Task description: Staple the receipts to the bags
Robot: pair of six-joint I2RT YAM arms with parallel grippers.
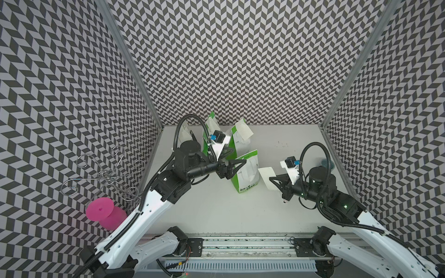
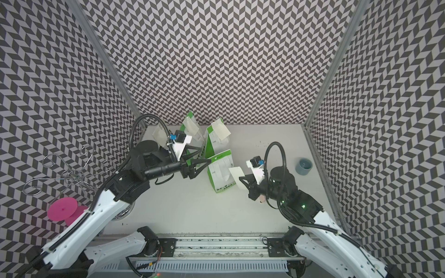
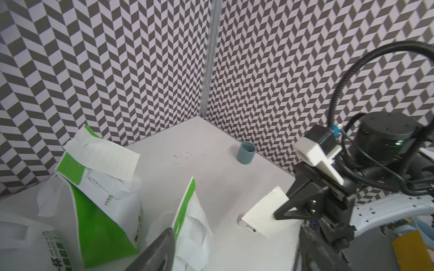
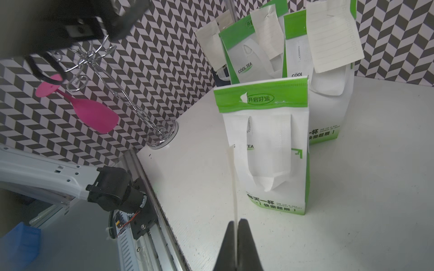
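Observation:
My right gripper is shut on a cream paper receipt, seen edge-on in the right wrist view. The receipt is held up just right of the front white-and-green bag (image 4: 271,189), apart from it as far as I can tell. No receipt shows on that bag's green top band. My left gripper (image 1: 239,156) is open and empty, over the left side of the front bag. A stapler (image 3: 247,227) lies on the table, mostly covered by the receipt in the left wrist view.
Behind stand two more white-and-green bags with receipts (image 4: 332,38) at their tops, and a partly hidden one at far left. A blue-grey cup (image 2: 304,166) stands at right. A metal rack with a pink cup (image 1: 100,210) is at left. The front table is clear.

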